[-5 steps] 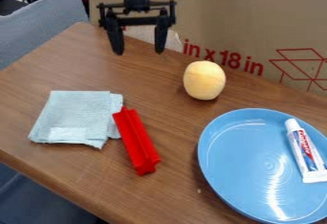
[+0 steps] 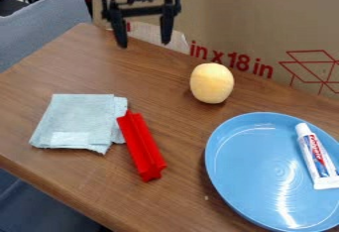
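Observation:
My black gripper point(image 2: 143, 37) hangs open above the back of the wooden table, nothing between its fingers. To its lower right sits a round pale-yellow object point(image 2: 212, 82), like a fruit. At the front right a blue plate point(image 2: 259, 191) holds a white toothpaste tube point(image 2: 316, 157). A red elongated block point(image 2: 141, 147) lies in the front middle, beside a folded light-blue cloth point(image 2: 78, 121).
A cardboard panel point(image 2: 265, 23) stands along the back edge of the table point(image 2: 93, 72). A grey surface point(image 2: 40, 38) is at the left. The back-left part of the table is clear.
My gripper has moved a little upward and shifted slightly over the last second. The objects on the table have not moved.

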